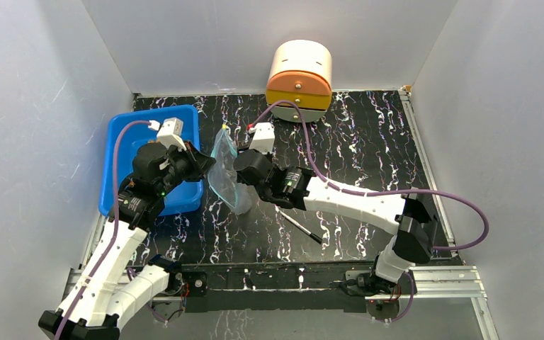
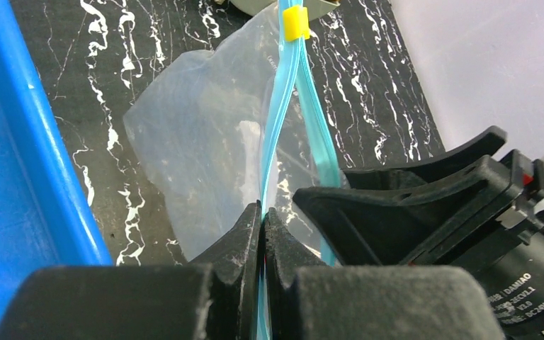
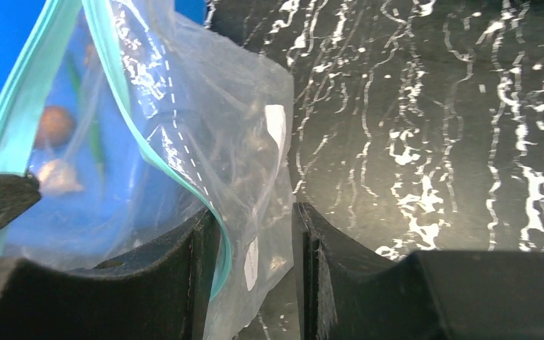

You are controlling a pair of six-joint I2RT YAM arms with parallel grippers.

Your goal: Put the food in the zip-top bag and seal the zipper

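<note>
A clear zip bag (image 1: 225, 173) with light-blue zip strips stands between the two grippers, its mouth spread apart. My left gripper is shut on one strip, and the yellow slider (image 2: 296, 23) sits at the far end of the zip. My right gripper is part open, with the other strip and some film in the gap between its fingers. In the left wrist view, one right finger (image 2: 389, 212) reaches into the mouth and the other lies behind the strip. Round brown food (image 3: 55, 126) and something green show blurred through the film.
A blue tray (image 1: 188, 117) stands left of the bag, partly under my left arm. A black-and-white pen (image 1: 299, 225) lies to the right of the bag. An orange-and-cream box (image 1: 299, 71) stands at the back; the right side is otherwise clear.
</note>
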